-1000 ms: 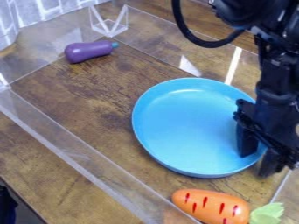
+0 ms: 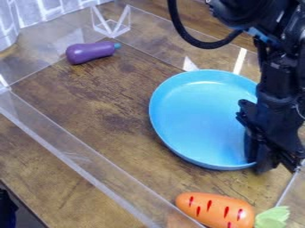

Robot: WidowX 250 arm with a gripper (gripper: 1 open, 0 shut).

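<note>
A large blue plate (image 2: 197, 120) lies on the wooden table at the centre right. The black gripper (image 2: 259, 142) is down at the plate's right edge, its fingertips low by the rim and partly in shadow. It seems shut on the plate's rim, though the contact itself is hard to see. A toy carrot (image 2: 217, 207) with a green top lies just in front of the plate, at the bottom.
A purple eggplant (image 2: 91, 52) lies at the upper left. Clear plastic strips and edges border the table on the left and back. The wooden surface left of the plate is clear. A black cable loops above the plate.
The plate has shifted to the right and looks narrower, along with a slight leftward move of the gripper at its edge. The carrot and eggplant have stayed put.
</note>
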